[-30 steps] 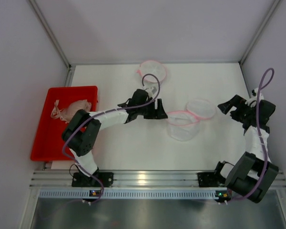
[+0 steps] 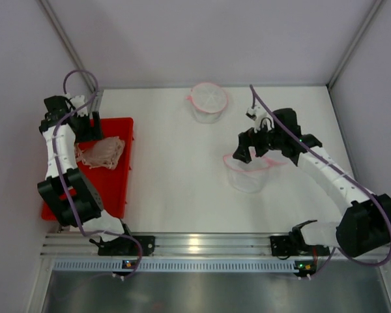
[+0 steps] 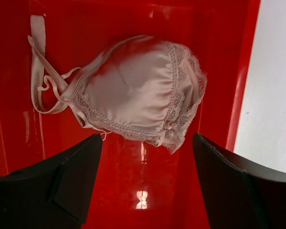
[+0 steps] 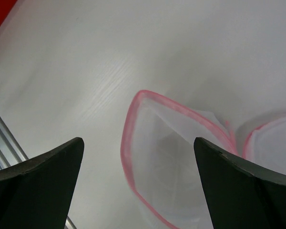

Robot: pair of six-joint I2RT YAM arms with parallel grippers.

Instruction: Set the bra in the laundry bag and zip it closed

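Observation:
In the left wrist view a beige bra with lace edging lies folded in the red bin, its straps trailing to the left. My left gripper is open above it, nothing between its fingers. In the top view that gripper hangs over the bin. The white mesh laundry bag with pink trim stands with its mouth open on the table, its round lid folded back to the right. My right gripper hovers open over its mouth; in the right wrist view the bag's pink rim shows between and beyond the fingers.
Farther back on the table sits another pink-rimmed mesh bag, its top looking covered. Bare table lies between the bin and the front bag. The bin has raised red walls.
The left arm has swung left from near the front bag to above the bin. My right gripper has moved left from the table's right side to over that bag. Bra and bags appear unmoved.

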